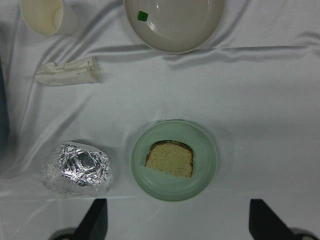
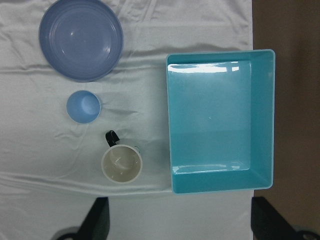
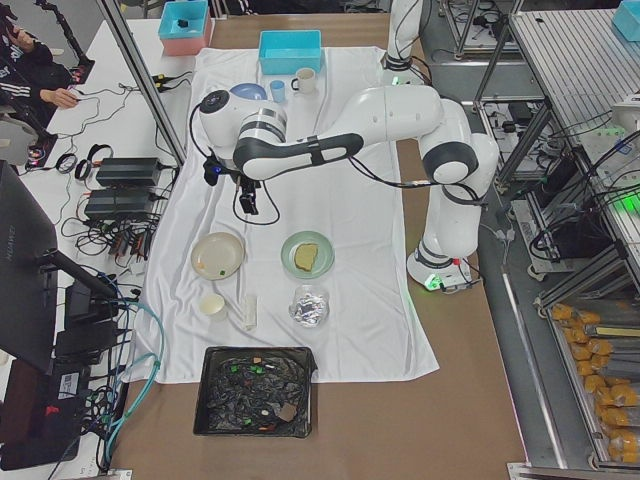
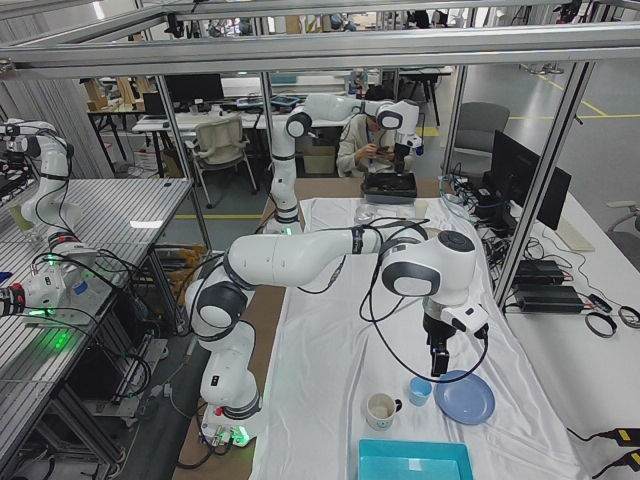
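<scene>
My left gripper hangs open and empty above a green plate [image 1: 175, 187] with a bread slice [image 1: 169, 159]. Around it lie a crumpled foil item [image 1: 80, 170], a white wrapped roll [image 1: 67, 75], a pale cup [image 1: 50, 15] and a beige plate [image 1: 175, 25]. My right gripper is also open and empty, over the far end, where a blue plate [image 2: 81, 40], a blue cup [image 2: 83, 107], a white mug [image 2: 121, 165] with black handle and a turquoise bin [image 2: 210, 115] stand.
A black tray [image 3: 255, 420] with small mixed items sits beyond the white cloth [image 3: 360, 300] at one end. Monitors, cables and boxes fill the side table. The middle of the cloth is mostly clear, beneath the arms.
</scene>
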